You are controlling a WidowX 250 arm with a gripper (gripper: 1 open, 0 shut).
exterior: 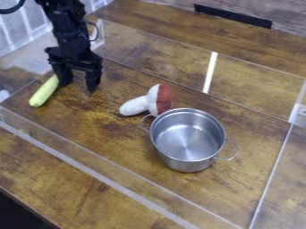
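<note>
The black gripper (74,75) is low over the left side of the wooden table, just right of a long pale green vegetable (43,91) that lies near the left edge, its upper end by the fingers. The fingers are part open and hold nothing. A white object with a red end (146,102), possibly a toy, lies in the middle. A steel pot (187,139) with two side handles stands at the right.
The wooden table (120,188) is clear at the front. A white strip (210,72) lies on it at the back right. Thin pale lines run along the surface.
</note>
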